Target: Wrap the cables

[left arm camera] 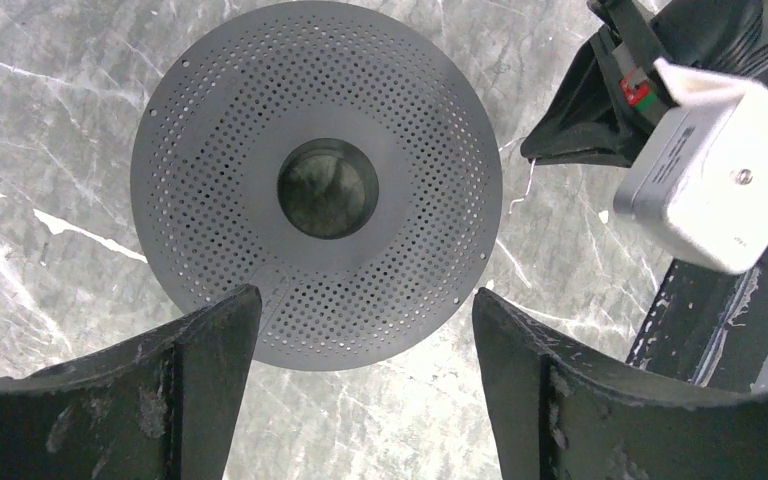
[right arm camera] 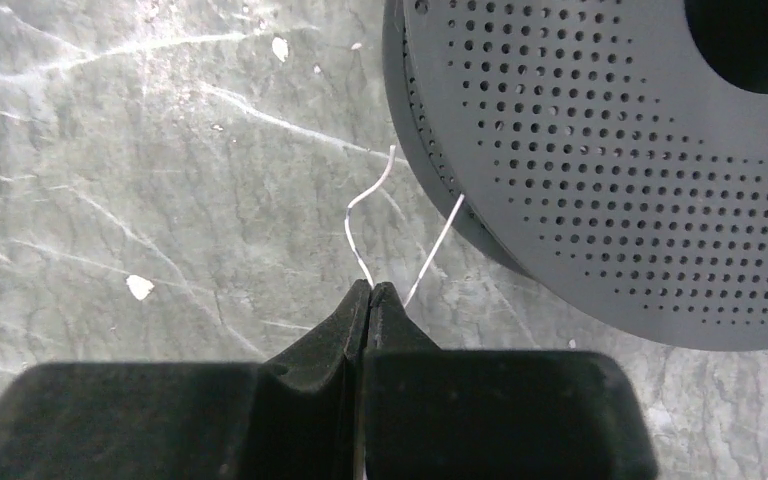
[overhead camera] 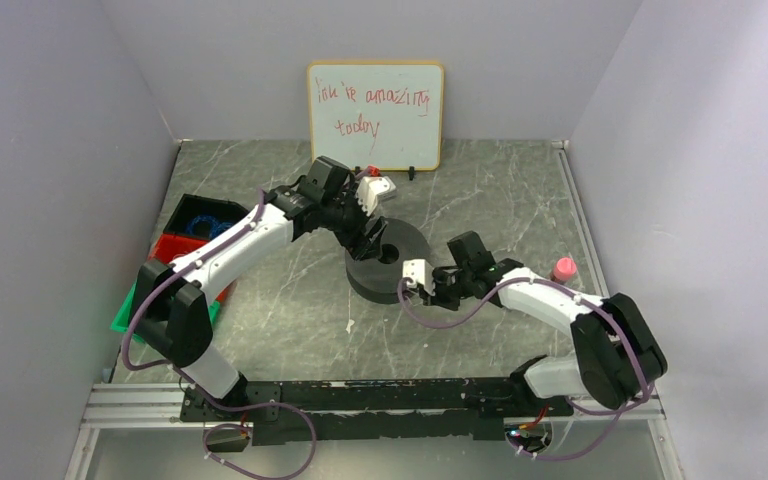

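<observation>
A dark perforated round spool (overhead camera: 388,280) with a central hole stands mid-table; it fills the middle of the left wrist view (left arm camera: 210,170). My left gripper hangs above it, fingers apart, nothing visible between them. My right gripper is low beside the spool, shut on a thin white cable (right arm camera: 435,245); one strand reaches toward the spool's rim, another short piece curves upward from the fingertips.
Green, red and black bins (overhead camera: 120,322) stand at the left, partly behind the left arm. A pink-topped cylinder (overhead camera: 564,268) is at the right. The whiteboard (overhead camera: 376,110) stands at the back.
</observation>
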